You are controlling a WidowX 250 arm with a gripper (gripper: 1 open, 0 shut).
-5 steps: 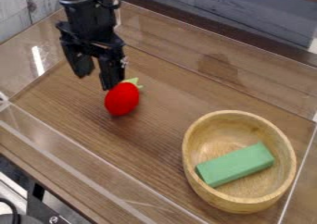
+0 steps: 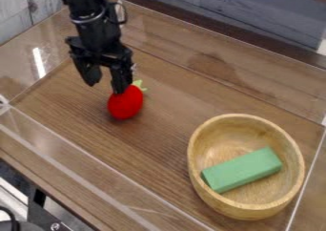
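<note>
My black gripper (image 2: 106,69) hangs over the wooden tray surface at the upper left, open, just above and to the left of a red object (image 2: 125,101) with a small green top, which lies on the wood. The gripper's fingers are apart and hold nothing that shows.
A round wooden bowl (image 2: 204,139) with a green block (image 2: 241,169) in it stands at the lower right. The upper right and lower middle of the surface are clear. Raised edges run along the left side.
The arm has moved down and slightly toward the red object, leaving the red object still mostly uncovered. The bowl and block are unchanged.
</note>
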